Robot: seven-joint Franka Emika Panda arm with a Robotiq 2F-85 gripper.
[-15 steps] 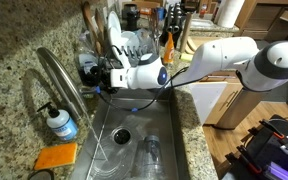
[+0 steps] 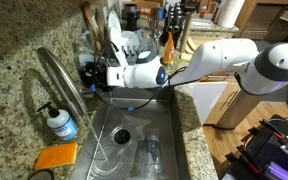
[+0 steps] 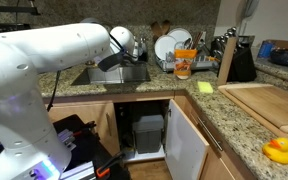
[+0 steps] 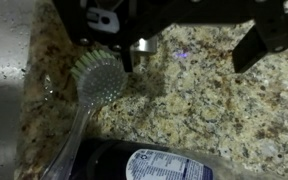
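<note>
In the wrist view my gripper stands open above the speckled granite counter (image 4: 199, 120), its two dark fingers wide apart. No object is held between them. A scrub brush (image 4: 100, 78) with clear and green bristles lies by the left finger, its handle running down and left. Below it is a dark blue bottle (image 4: 104, 160) with a white label. A small silvery piece (image 4: 144, 46) shows beside the left finger; I cannot tell what it is. In exterior view 1 the white arm (image 2: 139, 75) reaches across the sink to the counter behind the faucet, the gripper largely obscured.
The faucet (image 2: 62, 75) arches near the arm's end. A soap bottle (image 2: 60, 122) and orange sponge (image 2: 57, 156) sit on the left ledge. A clear container (image 2: 152, 158) stands in the sink (image 2: 109, 160). Plates (image 3: 165, 47) crowd the back, and a cabinet door (image 3: 187, 143) hangs open.
The forearm and wrist have shifted slightly, with the wrist section looking a little turned. Objects around the sink stay where they were.
</note>
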